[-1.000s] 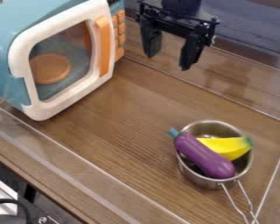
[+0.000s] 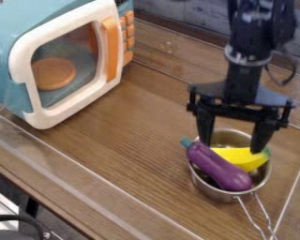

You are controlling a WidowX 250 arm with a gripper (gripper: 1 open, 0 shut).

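Observation:
My dark gripper (image 2: 240, 120) is open, its fingers hanging over the metal pot (image 2: 223, 188) at the lower right. In the pot lie a purple eggplant (image 2: 223, 171) and a yellow banana (image 2: 250, 157), whose upper part is close under the fingers. Whether the fingers touch either one I cannot tell.
A toy microwave (image 2: 40, 33) with an orange handle stands at the upper left, a round orange disc (image 2: 55, 73) seen in it. The wooden counter (image 2: 102, 159) is clear at centre left. A dark cable lies at the lower left corner.
My gripper has come from the back of the counter down and toward the viewer, to just over the pot. The pot and its contents look unmoved.

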